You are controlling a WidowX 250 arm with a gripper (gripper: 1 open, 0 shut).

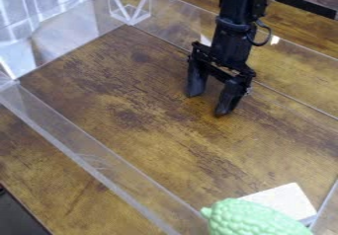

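Note:
My black gripper point(211, 95) hangs low over the wooden floor point(119, 111) of a clear-walled enclosure, in the upper middle of the view. Its two fingers stand apart, open, with nothing visible between them. Whether the fingertips touch the wood cannot be told.
Clear plastic walls border the wooden area. At the bottom right lie a green bumpy object point(254, 217) and a white block point(283, 201). A grey-white cloth point(34, 12) is at the top left. The wood left of and below the gripper is bare.

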